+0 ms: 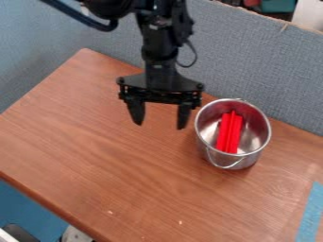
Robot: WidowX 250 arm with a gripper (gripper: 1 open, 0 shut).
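Note:
My black gripper [161, 112] hangs open above the wooden table, just left of a metal bucket, with nothing visible between its two dark fingers. The bucket [252, 149] stands upright at the right of the table, its wire handle hanging at the front. Inside it, red bar-shaped pieces [229, 132] stand or lean side by side.
The wooden table [108, 175] is clear on the left and in front. A grey padded wall [265, 66] runs behind it. A strip of blue tape [311, 208] lies at the right edge, and blue floor shows at lower left.

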